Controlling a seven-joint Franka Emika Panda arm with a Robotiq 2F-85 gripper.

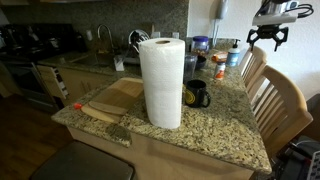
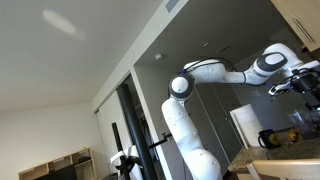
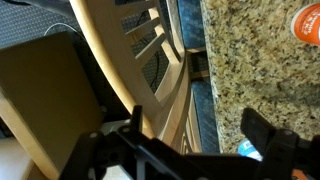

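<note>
In exterior view 1, my gripper hangs at the upper right, above the chairs beside the counter's far end. Its fingers point down and stand apart, with nothing visible between them. The wrist view shows the open gripper from above, over a wooden chair and the granite counter's edge. An orange-labelled jar sits on the counter at the upper right there. Near the right finger, a blue-and-white item is partly hidden. From exterior view 2, the white arm reaches right; the gripper's fingers are unclear.
On the counter stand a paper towel roll, a black mug, an orange-labelled jar and a soap bottle. A cutting board lies left. Wooden chairs line the right side. The front right counter is clear.
</note>
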